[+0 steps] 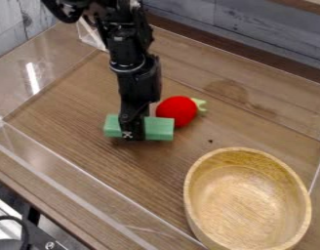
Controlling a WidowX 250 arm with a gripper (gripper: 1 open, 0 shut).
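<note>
My black gripper [134, 123] reaches down from the top centre onto a green block [160, 129], shut on it near its middle. The block lies low on the wooden table [71, 137]; whether it is fully resting there I cannot tell. A red round object [178, 110] with a pale green piece behind it sits just right of the gripper.
A tan round bowl [248, 200] stands at the front right. A wooden wall [241, 34] runs along the back. The left part of the table is clear; a black cable shows at the lower left corner.
</note>
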